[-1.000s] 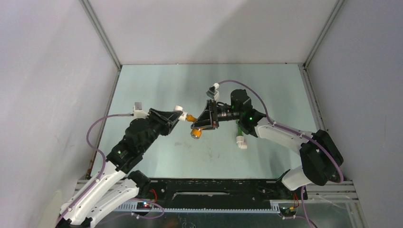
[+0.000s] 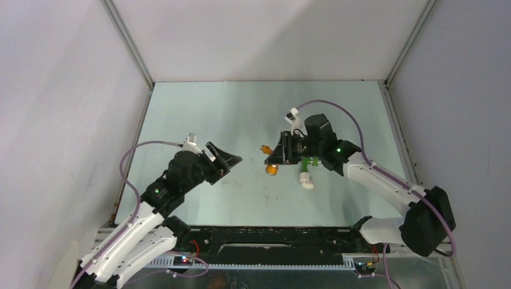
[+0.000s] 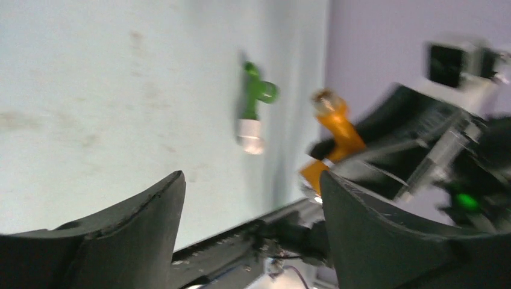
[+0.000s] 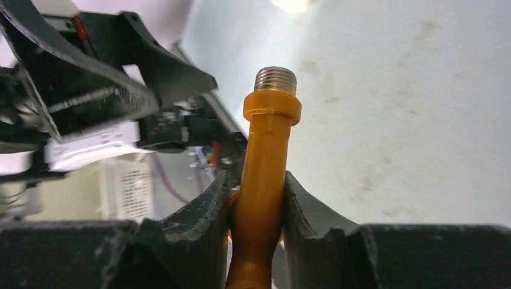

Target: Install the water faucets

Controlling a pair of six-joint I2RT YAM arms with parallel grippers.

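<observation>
An orange faucet [image 2: 271, 169] with a threaded metal end is held in my right gripper [image 2: 277, 150], whose fingers are shut on its body [image 4: 259, 186]. The threaded end [image 4: 275, 80] points upward in the right wrist view. My left gripper [image 2: 229, 161] is left of it, fingers apart with nothing visible between them; in the left wrist view the orange faucet [image 3: 340, 126] is off to the right. A green faucet with a white fitting [image 2: 305, 179] lies on the board, partly under the right arm; it shows blurred as a green piece [image 3: 252, 90] in the left wrist view.
The pale board [image 2: 217, 108] is clear at the back and front left. White walls enclose it on the sides and back, and a black rail [image 2: 271, 235] runs along the front edge.
The right gripper has moved right with the orange faucet. The left gripper has drawn apart from it, and the white piece seen at its tips a second ago is out of sight there.
</observation>
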